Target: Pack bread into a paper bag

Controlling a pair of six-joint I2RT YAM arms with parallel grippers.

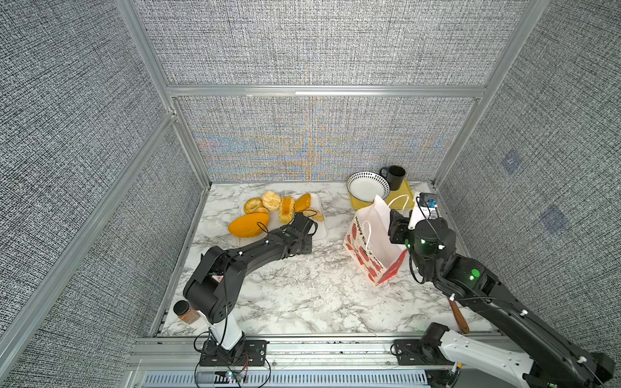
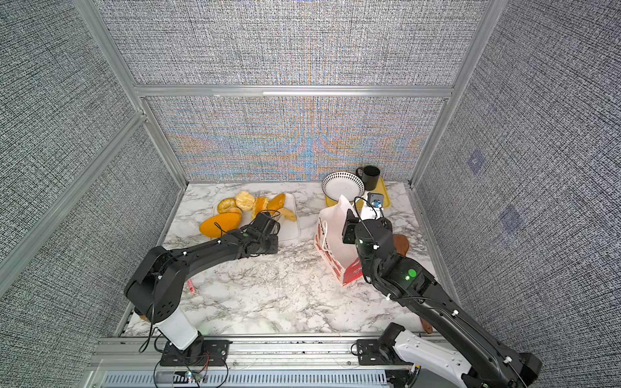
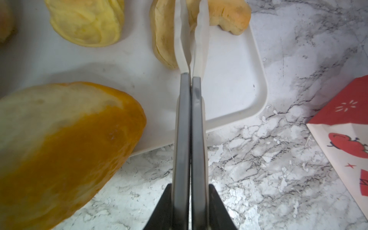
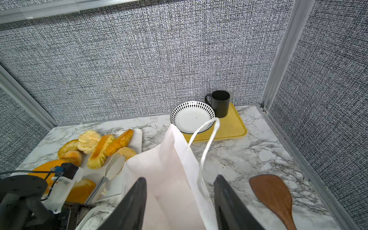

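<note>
Several breads lie on a white tray (image 3: 233, 76) at the back left. A pair of grey tongs (image 3: 190, 126) with pale tips is pinched by my left gripper. The tips stand slightly apart above a crescent-shaped bread (image 3: 164, 38) at the tray's end; whether they touch it I cannot tell. Right of the tray, the white and red paper bag (image 1: 372, 249) stands open and upright. My right gripper is open, its fingers spread apart over the bag's mouth, with the right rim and a white handle (image 4: 205, 153) in view between them.
Behind the bag are a patterned plate (image 4: 192, 117) and a black mug (image 4: 220, 103) on a yellow tray (image 4: 239, 128). A wooden paddle (image 4: 273, 195) lies to the bag's right. The counter between the arms is bare.
</note>
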